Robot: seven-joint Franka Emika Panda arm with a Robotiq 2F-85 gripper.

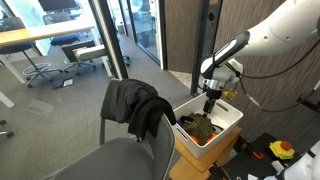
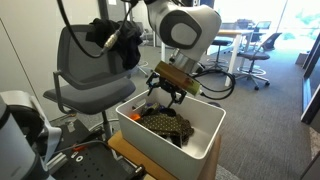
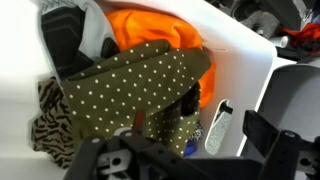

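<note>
My gripper stands open over a white box, with nothing held between its fingers. In the box lies an olive green cloth with pale dots (image 3: 125, 88), below and ahead of the fingers. An orange cloth (image 3: 150, 28) shows beside it, and a leopard-print cloth (image 3: 50, 125) lies at the left. An oval handle hole shows in the box wall, near the right finger. Seen from outside, the gripper (image 1: 208, 108) hangs at the box (image 1: 228, 116), above the heaped cloths (image 2: 165, 123).
A grey chair (image 1: 115, 160) with a black garment (image 1: 138, 104) over its back stands beside the box. The box's raised walls (image 2: 190, 163) surround the cloths. Its interior looks bare toward one end. Office tables and chairs stand farther off.
</note>
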